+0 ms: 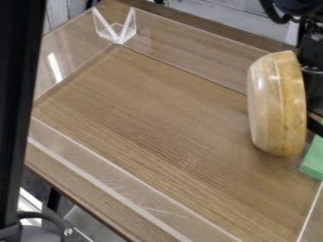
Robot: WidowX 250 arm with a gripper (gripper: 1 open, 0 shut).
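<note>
A rounded, light wooden object [274,104], like a bowl seen side-on, stands upright at the right of the table, in front of black robot parts at the right edge. The gripper's fingers are hidden behind it or out of frame, so their state cannot be seen. A green block [313,161] lies partly visible below the wooden object at the right edge.
The wooden table has clear plastic walls [113,194] along its sides and a clear corner piece [115,29] at the back left. Its middle is bare. A black frame post [13,113] runs down the left edge.
</note>
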